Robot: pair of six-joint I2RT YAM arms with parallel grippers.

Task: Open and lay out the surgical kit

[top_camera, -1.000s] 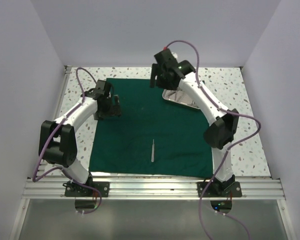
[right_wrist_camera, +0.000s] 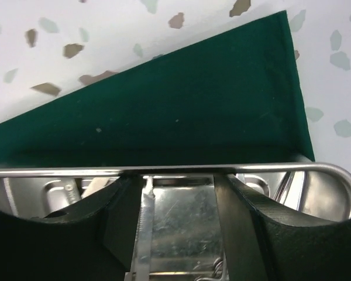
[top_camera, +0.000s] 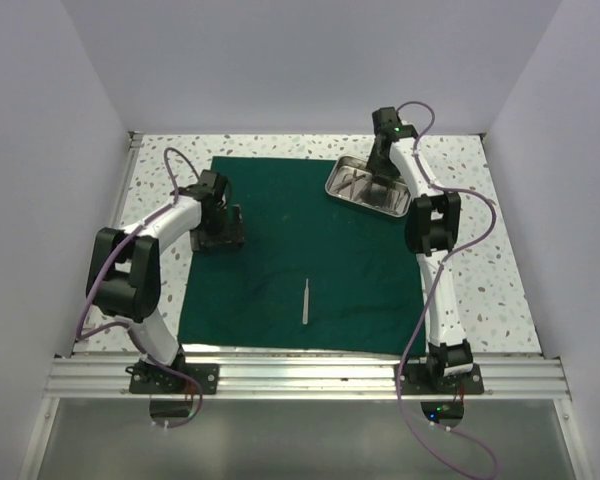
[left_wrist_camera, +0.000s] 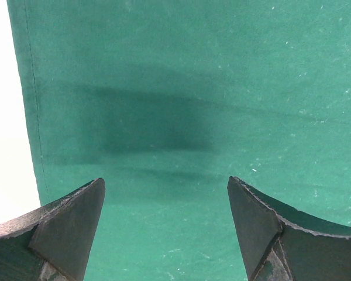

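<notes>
The shiny metal tray (top_camera: 332, 185) lies at the far right of the green cloth (top_camera: 280, 250), with several slim instruments inside. Over its far side is my right gripper (top_camera: 377, 172), fingers apart. In the right wrist view its two fingertips stand at the tray's rim (right_wrist_camera: 181, 170), and a flat metal instrument (right_wrist_camera: 145, 228) shows in the gap between them, not clasped. One scalpel-like instrument (top_camera: 305, 302) rests on the cloth near the front middle. My left gripper is open above bare cloth at the left, nothing between its fingers.
Speckled white table (top_camera: 470, 270) borders the cloth. The cloth's middle is clear between the left arm and the tray. A grey wall (top_camera: 280, 70) rises behind the table.
My right gripper came down and rightward from above the cloth's far edge to the tray. The left arm shifted slightly. The tray and the instrument on the cloth stayed put.
</notes>
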